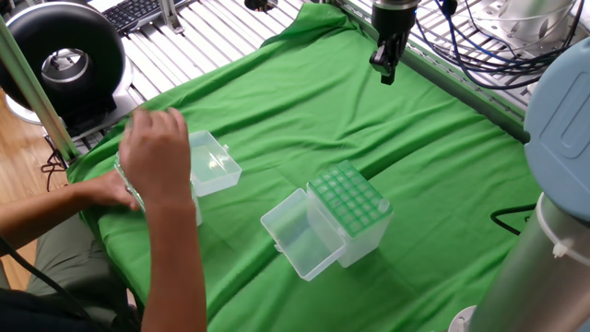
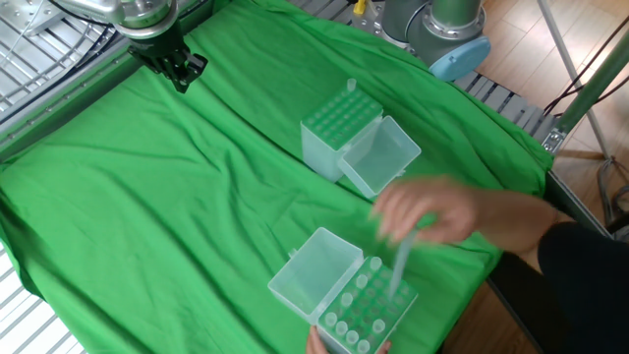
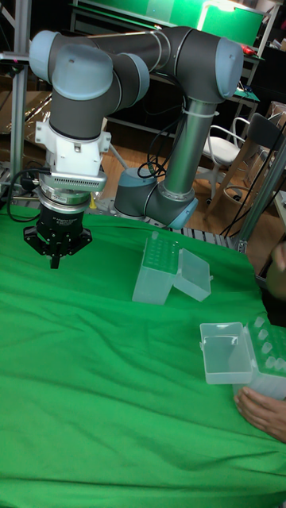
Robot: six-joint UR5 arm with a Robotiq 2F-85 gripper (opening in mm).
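Note:
My gripper [image 3: 56,259] hangs black above the far side of the green cloth, clear of both boxes; the frames do not show how its fingers stand. One translucent tube box [image 1: 364,242] has a green grid rack [image 2: 344,116], with a single clear tube [image 2: 352,86] at one corner. Its lid [image 1: 304,235] lies folded open beside it. Nearer the person, a second box [image 3: 262,385] also has an open lid [image 2: 316,272]; several tubes [image 2: 342,328] stand in its green rack. Over that rack, a person's blurred hand [image 2: 423,208] holds a tube [image 2: 403,258].
The person's other hand [image 3: 260,412] steadies the second box. Wrinkled green cloth [image 2: 147,216] covers the table, with wide free room between my gripper and the boxes. The arm's base column [image 1: 516,267] rises at the table's edge.

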